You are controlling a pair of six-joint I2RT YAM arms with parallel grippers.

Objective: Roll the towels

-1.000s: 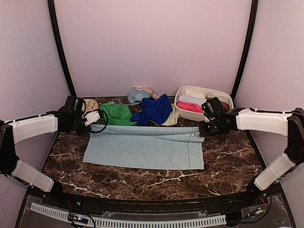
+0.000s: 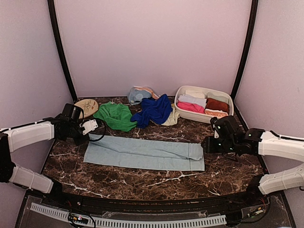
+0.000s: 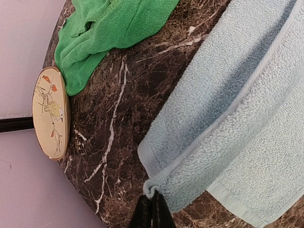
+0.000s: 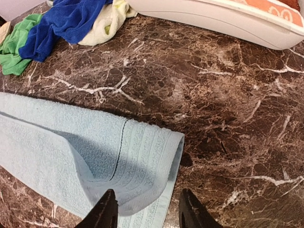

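A light blue towel [image 2: 142,154] lies lengthwise across the marble table, its back part folded over toward the front. My left gripper is shut on the folded edge at the towel's left end, holding that corner. My right gripper is at the towel's right end, its fingers apart with nothing between them; below it the folded layer lies loosely bent over the ribbed end band [image 4: 147,161].
Behind lie a green towel [image 2: 114,116], a blue towel [image 2: 152,111], a cream cloth [image 2: 171,118] and a white bin [image 2: 190,114] of folded towels. An embroidery hoop [image 3: 51,111] sits back left. The front strip of table is clear.
Both arms have moved toward the front, bringing the towel's back edge forward and down. The folded layer at the right end has come free of my right gripper.
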